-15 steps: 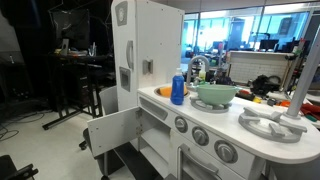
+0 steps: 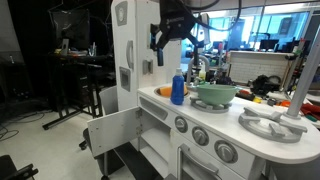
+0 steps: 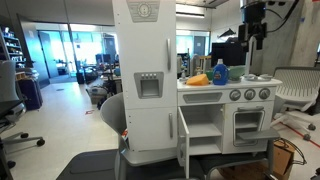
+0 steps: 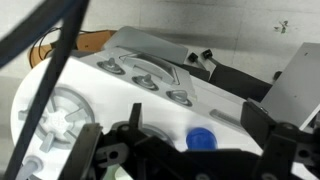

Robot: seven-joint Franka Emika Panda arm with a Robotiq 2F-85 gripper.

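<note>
My gripper (image 2: 177, 60) hangs open above the play kitchen's counter, its fingers pointing down and nothing between them. In exterior view 2 the gripper (image 3: 251, 44) is over the counter's right part. A blue bottle (image 2: 178, 90) stands upright on the counter, beside a green bowl (image 2: 214, 94) on a grey burner. Seen from the wrist, the bottle (image 4: 201, 139) lies in line with the gap between the fingers, well below them. An orange item (image 3: 198, 80) sits left of the bottle. In the wrist view the bowl is mostly hidden behind the gripper.
A tall white toy fridge (image 3: 147, 70) rises left of the counter. The lower cabinet door (image 2: 117, 131) stands open over the floor. Another grey burner (image 2: 272, 126) at the counter's near end is bare. A row of knobs (image 4: 147, 81) lines the front.
The gripper was out of exterior view 1 about a second ago, and now is in it at the top. It has since moved left, over the counter. The bottle, bowl and open door have not moved.
</note>
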